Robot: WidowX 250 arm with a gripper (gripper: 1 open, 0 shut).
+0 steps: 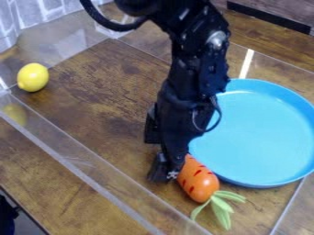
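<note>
My black gripper (168,167) points down at the middle of the view, open, its fingers low by the upper end of an orange toy carrot (199,185) with red markings and green leaves. Whether the fingers touch the carrot is hard to tell. The carrot lies beside a round blue plate (263,133), on the wooden surface.
A yellow lemon (33,76) sits at the far left. A clear plastic wall runs diagonally across the lower left. The wooden surface (92,87) is clear between lemon and gripper.
</note>
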